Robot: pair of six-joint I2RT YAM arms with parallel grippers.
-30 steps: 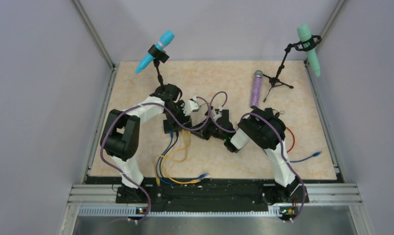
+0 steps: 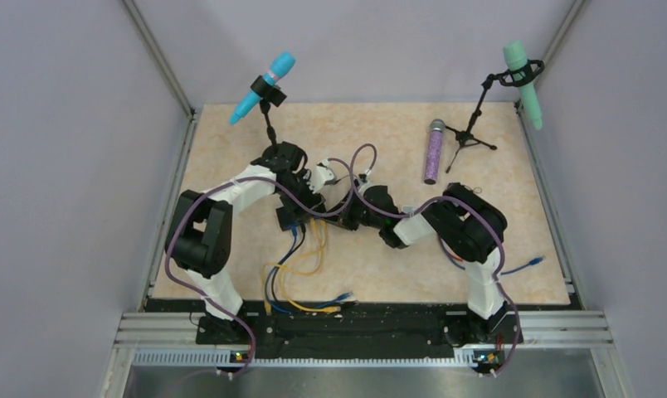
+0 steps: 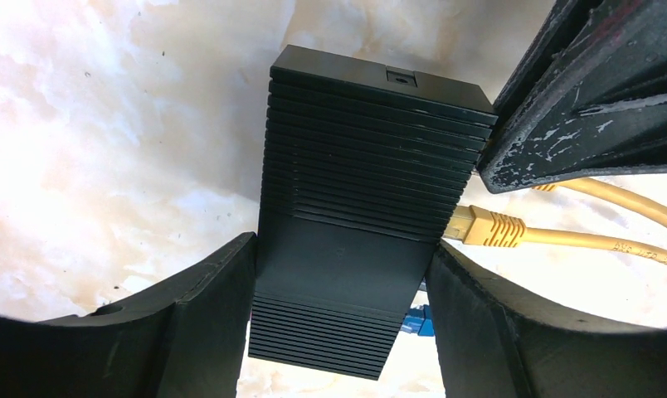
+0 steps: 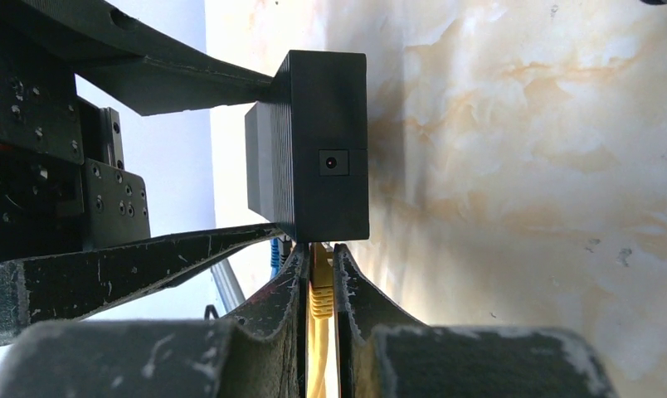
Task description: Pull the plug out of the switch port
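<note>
The black ribbed switch (image 3: 347, 182) is clamped between the fingers of my left gripper, as the left wrist view shows. In the right wrist view my right gripper is shut on a yellow plug (image 4: 321, 290), right beneath the switch's lower edge. Whether this plug's tip is still inside its port is hidden by the fingers (image 4: 293, 286). A second yellow plug (image 3: 492, 227) and a blue plug (image 3: 420, 321) sit at the same side of the switch in the left wrist view. One dark right finger (image 3: 554, 124) touches or overlaps the switch's corner there.
Yellow, blue and black cables (image 2: 301, 274) run from the switch toward the table's front edge. A purple microphone (image 2: 434, 152) lies at the back right, near a tripod stand (image 2: 471, 137). Bare tabletop (image 2: 372, 274) shows in front of the right arm.
The left arm hardly moved.
</note>
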